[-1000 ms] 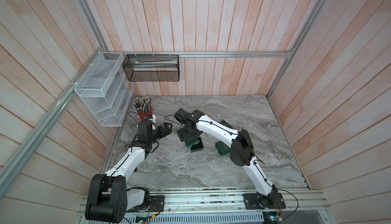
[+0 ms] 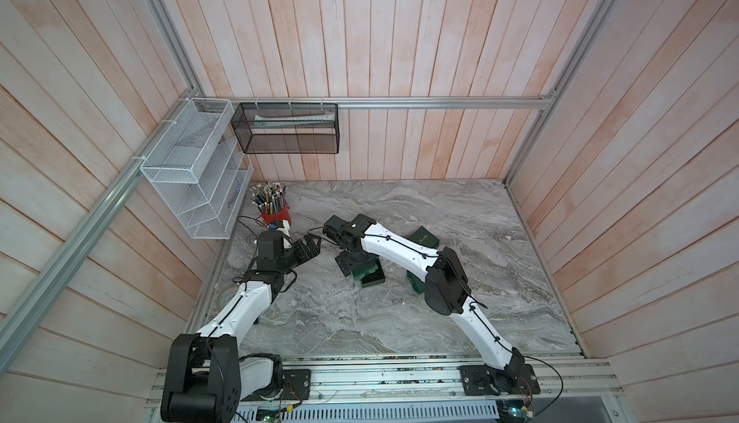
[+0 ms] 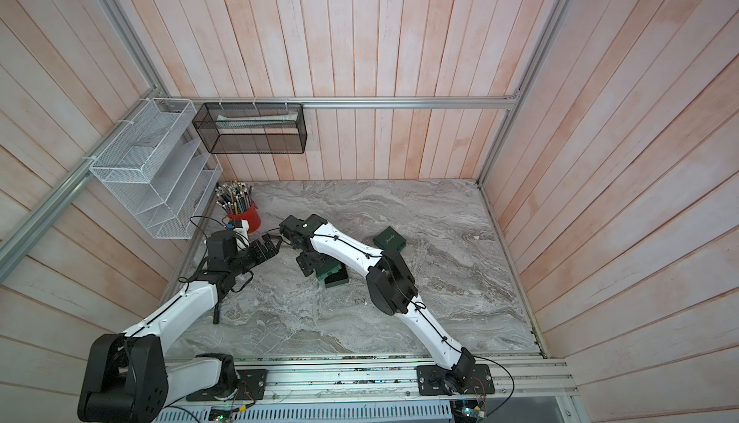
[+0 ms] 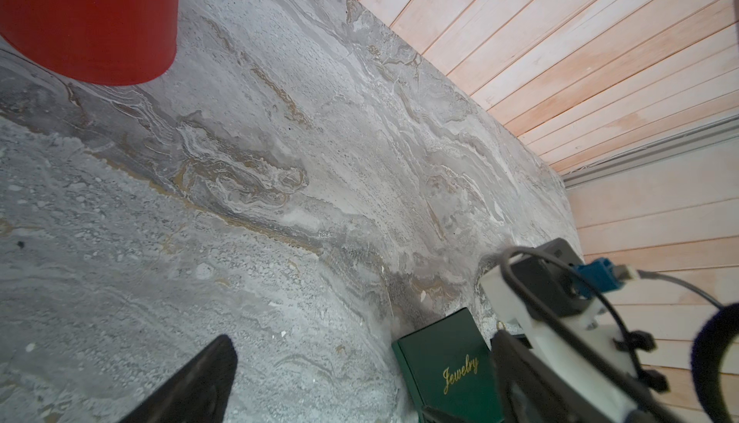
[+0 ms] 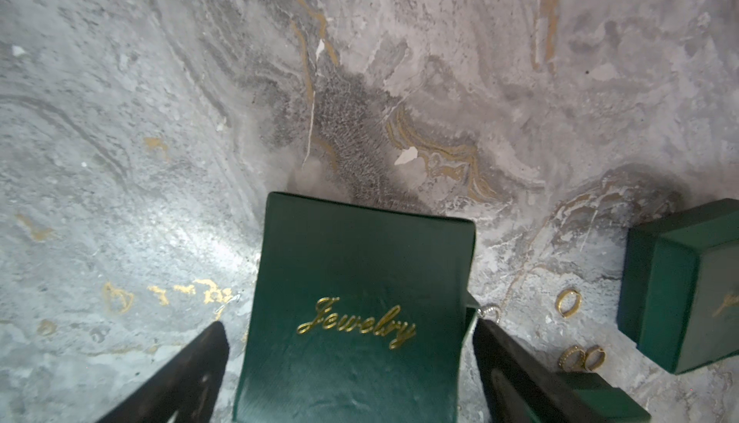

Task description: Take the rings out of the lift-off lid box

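A dark green lid with gold "Jewelry" lettering faces up in the right wrist view, in the space between the two fingers of my open right gripper. From the top left, the lid shows partly beside a dark open box, partly overlapping it; the box's inside is mostly hidden. Gold rings lie loose on the table to the right of the lid, and a silver ring shows by its right edge. My left gripper hangs open and empty off to the left.
A second green box stands right of the rings, and another green piece lies nearer. The red brush holder is behind the left gripper. Bare marble spreads in front.
Over the last second my right arm has shifted slightly left and toward the front, covering more of the green box beneath the forearm. The left gripper has drawn back a little to the left.
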